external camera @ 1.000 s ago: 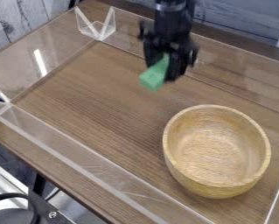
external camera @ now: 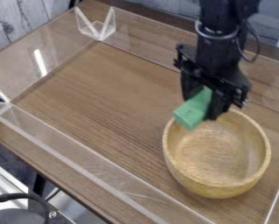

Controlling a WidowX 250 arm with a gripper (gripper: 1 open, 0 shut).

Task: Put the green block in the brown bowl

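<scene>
The green block (external camera: 194, 109) is held up at the lower end of my gripper (external camera: 207, 94), which is shut on it. Just in front of the block, the round tan-brown bowl (external camera: 173, 166) stands on the table near the right side, and its floor looks empty. The block overlaps the bowl's far left rim in the camera view; its exact height above that rim is hard to judge. The dark arm hides part of the bowl's far side.
Bare wooden table (external camera: 94, 96) stretches left of the bowl. A clear plastic rail (external camera: 72, 157) runs along the left front edge. A small clear plastic V-shaped piece (external camera: 97, 22) stands at the back left. Black cables (external camera: 24, 208) lie at the bottom left corner.
With the green block in it, my gripper has come from the back of the table forward and to the right, to the bowl's far rim. The bowl has stayed put.
</scene>
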